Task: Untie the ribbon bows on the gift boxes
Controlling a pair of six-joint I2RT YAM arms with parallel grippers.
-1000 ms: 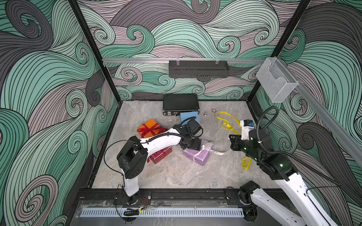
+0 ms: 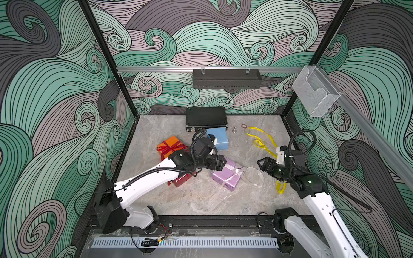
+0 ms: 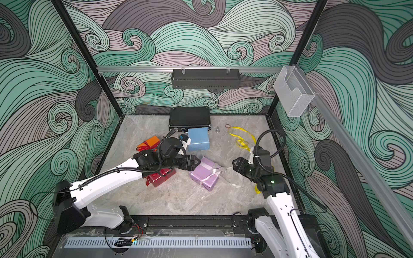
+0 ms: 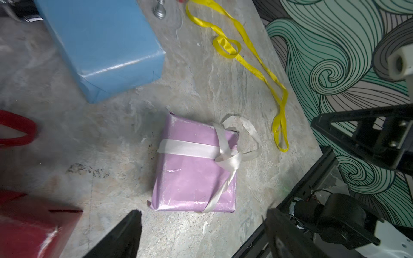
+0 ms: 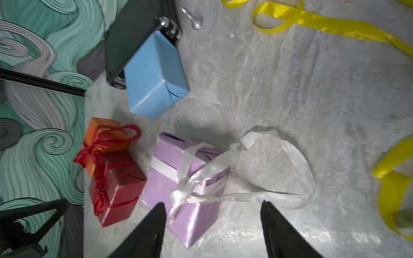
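A purple box [image 4: 189, 180] lies mid-table with white ribbon [image 5: 206, 169] across it. The ribbon is gathered in a knot near one edge, and a loose length curves out over the table to the right. Up and to the left of that box, my left gripper [image 2: 220, 162] stands part open; in its wrist view nothing shows between the fingers. Right of the ribbon my right gripper is also parted and empty, clear of the ribbon. An orange box [image 5: 101, 133] and a red box [image 5: 118, 182] at the left carry red ribbon [image 5: 98, 150].
A blue box [image 4: 116, 51] without ribbon sits in front of the black case [image 2: 205, 118]. Loose yellow ribbon [image 4: 258, 73] runs along the right side. A small metal piece [image 5: 195, 21] stands near the back. Bare table lies in front of the purple box.
Both arms have shifted; the left forearm has swung back to the left, and its gripper is higher. The white ribbon's loose part now spreads as a wider loop on the table.
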